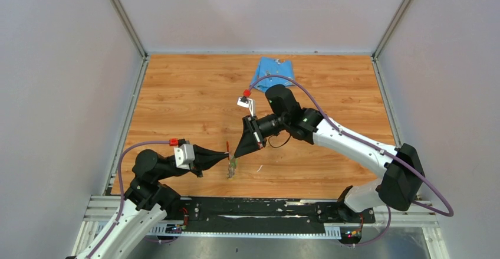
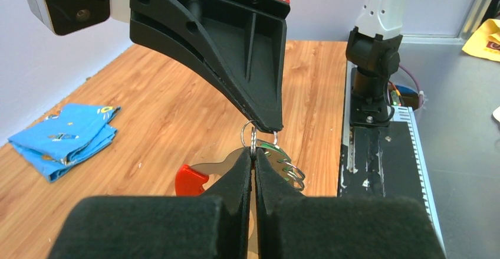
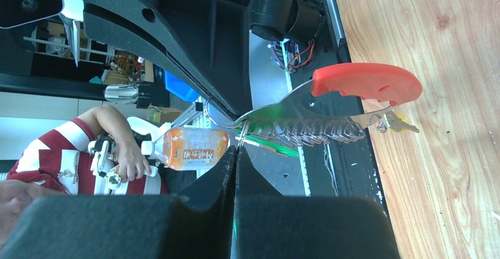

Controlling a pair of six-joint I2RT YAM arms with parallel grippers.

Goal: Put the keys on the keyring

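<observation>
In the top view my left gripper (image 1: 228,154) and right gripper (image 1: 236,156) meet tip to tip above the table. Between them hangs a bunch with a red handle (image 3: 368,84), a serrated metal blade-like piece, several wire rings (image 3: 318,129) and a brass-coloured key (image 3: 402,123). The left wrist view shows a silver ring (image 2: 253,138) edge-on, its lower end in my shut left fingertips. From the right wrist, another thin ring (image 3: 243,131) rises out of my shut right fingertips. A wire loop (image 3: 207,114) lies beside the left fingertips. Which ring bears the key is unclear.
A folded blue cloth (image 1: 273,72) lies at the back of the table. A small white scrap (image 1: 259,167) is on the wood right of the bunch. Most of the tabletop (image 1: 188,94) is bare.
</observation>
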